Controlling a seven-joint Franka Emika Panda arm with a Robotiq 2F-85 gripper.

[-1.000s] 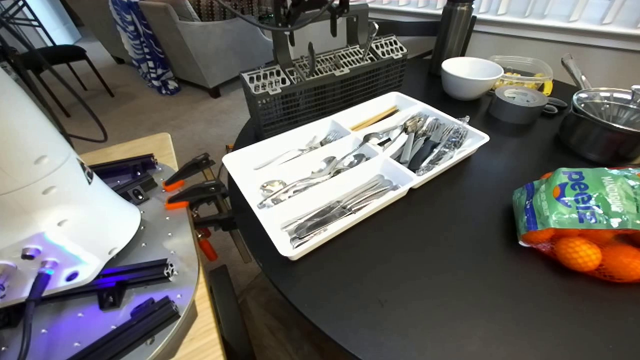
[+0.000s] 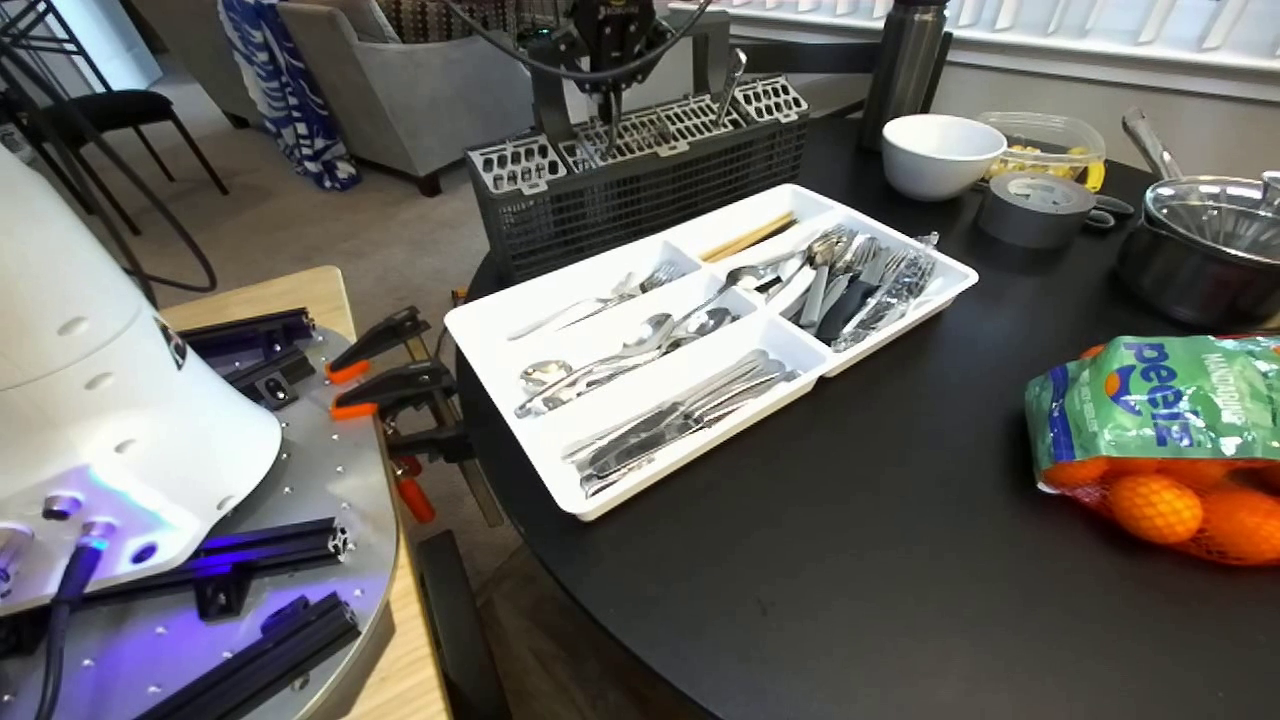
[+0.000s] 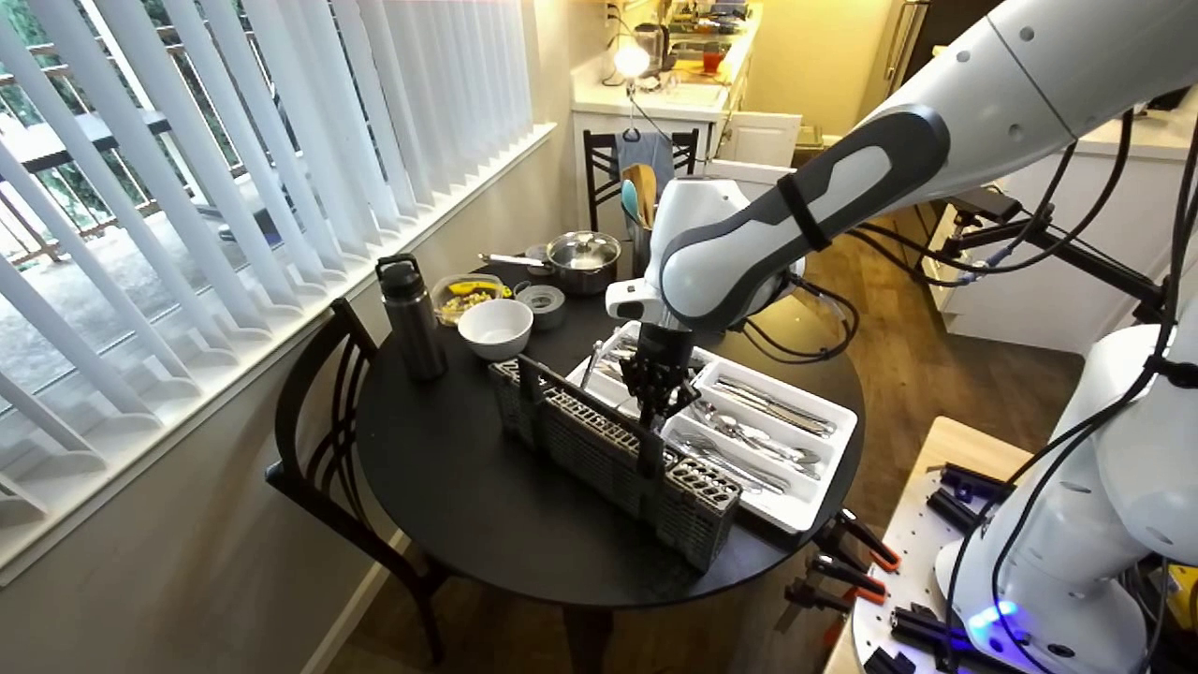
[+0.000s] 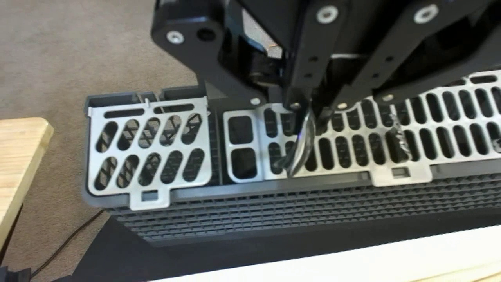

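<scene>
My gripper is shut on a shiny metal utensil [image 4: 303, 145] that stands in a slot near one end of the grey cutlery basket [image 4: 188, 199]. The utensil's lower part is hidden inside the basket, and I cannot tell its kind. In exterior view 1 the gripper [image 2: 612, 94] points down over the slotted lids. A second utensil [image 2: 731, 86] stands upright farther along the basket. Beside the basket lies a white tray [image 2: 489, 340] with sorted cutlery: forks [image 2: 624, 292], spoons [image 2: 636, 348], knives [image 2: 684, 414] and a mixed pile at its far end.
The basket's tall handle rises close to the gripper. A white bowl [image 2: 942, 156], a tape roll [image 2: 1034, 210], a steel bottle [image 2: 902, 72] and a pot [image 2: 1200, 276] stand farther back. A bag of mandarins [image 2: 1152, 450] lies at right; the front tabletop is clear.
My gripper was open above the utensil; it has come down and shut on it. The basket has shifted slightly left in exterior view 1. The tray has not moved.
</scene>
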